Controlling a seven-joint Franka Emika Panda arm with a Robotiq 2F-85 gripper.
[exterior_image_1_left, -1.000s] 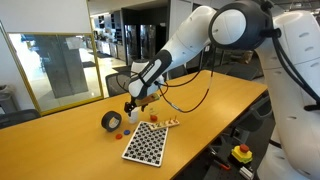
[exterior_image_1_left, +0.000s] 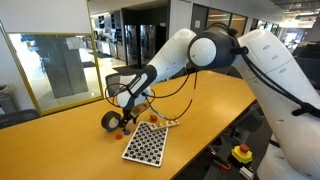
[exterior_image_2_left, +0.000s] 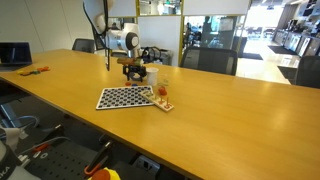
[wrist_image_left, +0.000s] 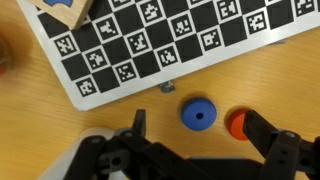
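My gripper stands open above the table, its fingers (wrist_image_left: 138, 124) wide apart. Between them in the wrist view lies a small blue disc (wrist_image_left: 198, 113) with a dark centre, flat on the wood. A red disc (wrist_image_left: 237, 123) lies right of it, partly covered by the right finger. Nothing is held. From exterior view 1, the gripper (exterior_image_1_left: 128, 120) hangs low at the far side of the table, with a red disc (exterior_image_1_left: 119, 137) close by. Exterior view 2 shows the gripper (exterior_image_2_left: 132, 76) behind the checkered board (exterior_image_2_left: 124, 97).
A white cup (exterior_image_2_left: 152, 75) stands close beside the gripper. Next to it, a dark round object (exterior_image_1_left: 111, 121) sits on the table. A wooden strip with coloured pieces (exterior_image_2_left: 157, 101) lies beside the checkered board (exterior_image_1_left: 147, 144). The table's left part in exterior view 1 is bare.
The arm has reached further out and come down over the past second, bringing the gripper closer to the discs. The board, the strip and the dark round object have stayed put.
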